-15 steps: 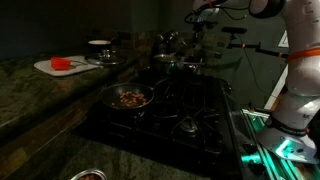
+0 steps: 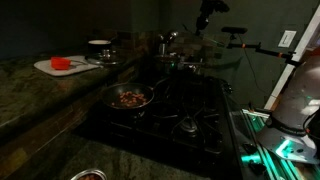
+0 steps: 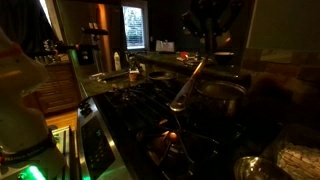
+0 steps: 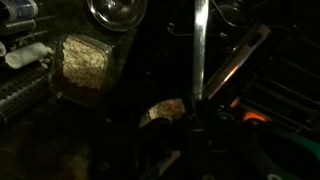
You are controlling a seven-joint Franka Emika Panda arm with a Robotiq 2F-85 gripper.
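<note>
My gripper [image 3: 209,46] hangs high over the stove, shut on a long shiny metal utensil [image 3: 189,86]. In exterior view 2 the utensil slants down in front of a pot [image 3: 222,94]; I cannot tell whether they touch. The wrist view shows its bright metal length [image 4: 200,45] running up from the dark fingers; which kind of utensil it is stays unclear. At the top of exterior view 1 the gripper [image 2: 203,24] is small and dark. A dark frying pan [image 2: 128,97] with reddish-brown food rests on the near left of the stove.
A white board [image 2: 66,66] with a red item lies on the left counter. In the wrist view, a clear container [image 4: 84,64] of pale pieces sits beside a metal bowl [image 4: 118,10]. The front right of the cooktop [image 2: 188,125] has no pan on it.
The arm and gripper at the top of exterior view 1 have shifted slightly to the right. The frying pan and counter items look unmoved.
</note>
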